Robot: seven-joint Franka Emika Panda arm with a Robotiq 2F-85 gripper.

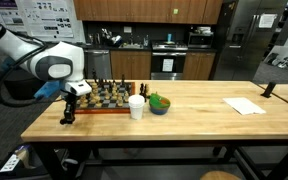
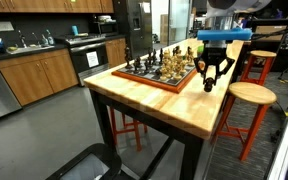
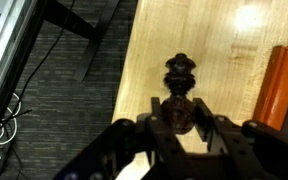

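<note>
A dark chess piece is held in my gripper, its narrow end pointing up the wrist view; the fingers are shut around its wider part. In exterior view 2, the gripper hangs over the bare table strip beside the chessboard, the dark piece below its fingers. Whether the piece touches the tabletop, I cannot tell. Light and dark pieces stand on the board, which has a red-brown border. Exterior view 1 shows the gripper low at the board's near left corner, close to the table's front edge.
To the right of the board are a white container and a bowl with green things in it. A white paper lies farther right on the wooden table. Orange-legged stools stand by the table.
</note>
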